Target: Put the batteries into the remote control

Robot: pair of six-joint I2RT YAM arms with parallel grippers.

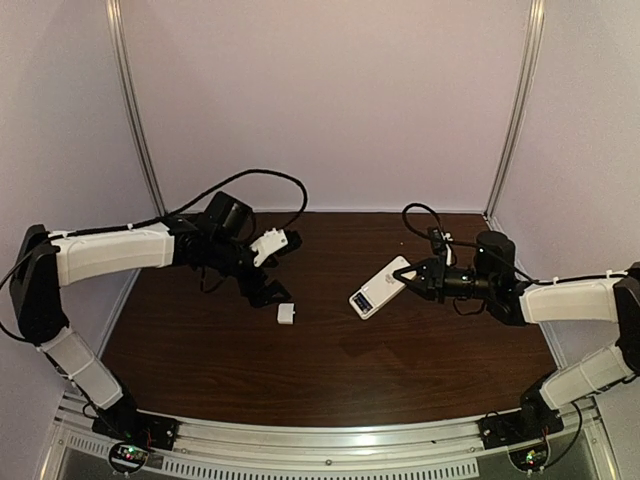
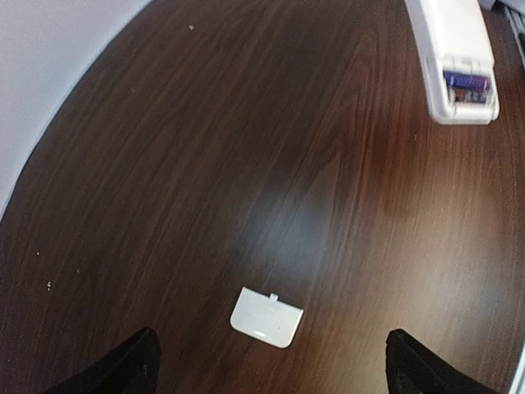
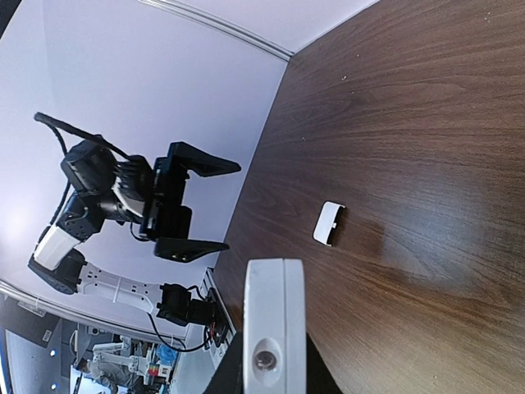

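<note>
My right gripper [image 1: 410,275] is shut on the white remote control [image 1: 380,288], held tilted over the table; its open compartment at the lower end shows batteries [image 2: 466,82] inside, one purple. In the right wrist view the remote [image 3: 275,320] fills the bottom centre. My left gripper [image 1: 270,290] is open with nothing between its fingers, left of the remote and above the small white battery cover [image 1: 286,313], which lies on the table and also shows in the left wrist view, between the open fingertips.
The dark wooden table [image 1: 330,370] is otherwise clear. Pale walls and metal rails surround it at the back and sides.
</note>
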